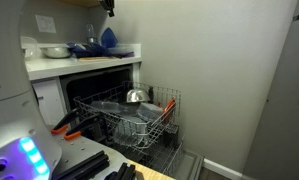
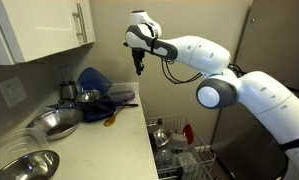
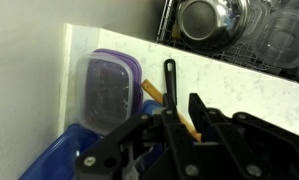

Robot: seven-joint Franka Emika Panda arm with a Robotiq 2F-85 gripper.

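My gripper (image 2: 140, 66) hangs high above the far end of the counter, pointing down. Only its dark tip (image 1: 109, 9) shows at the top edge of exterior view 1. Dark fingers fill the bottom of the wrist view, and what lies between them is too dark to make out. Close above them in that view is a slim black handle (image 3: 170, 77); whether it touches the gripper cannot be judged. A wooden spoon (image 2: 114, 117) lies on the white counter (image 2: 114, 155).
Beside the counter stands an open dishwasher rack (image 1: 89, 113) holding a steel bowl (image 1: 137, 96) and clear containers. Blue dishes (image 2: 92, 80) rest against the wall. Metal bowls (image 2: 57, 122) line the counter, under a white cabinet (image 2: 49, 30). Air around the gripper is free.
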